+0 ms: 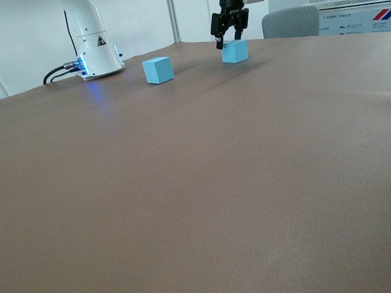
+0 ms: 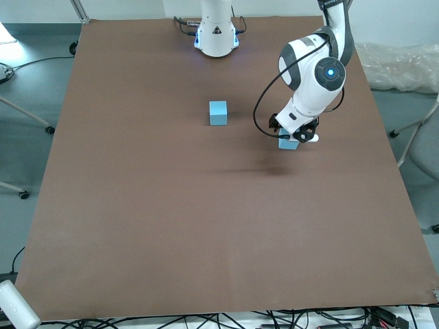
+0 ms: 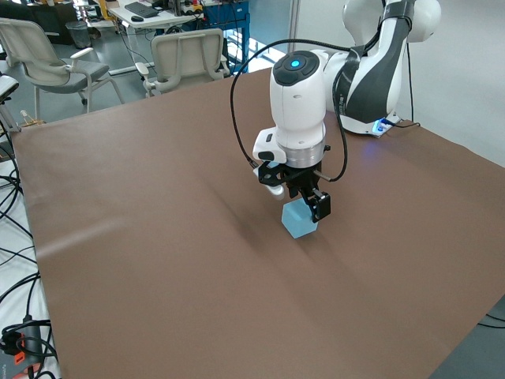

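My black gripper is low over a light-blue cube on the brown table. In the top view its fingers reach down around the cube's upper part; whether they touch it or how wide they stand I cannot tell. In the left view the arm partly hides that cube. A second light-blue cube rests apart, nearer the middle; in the right view it is mostly hidden behind the arm.
The brown table is otherwise bare. A white robot base with cables stands at the far edge. Chairs, a desk and cable bundles lie beyond the table's edges.
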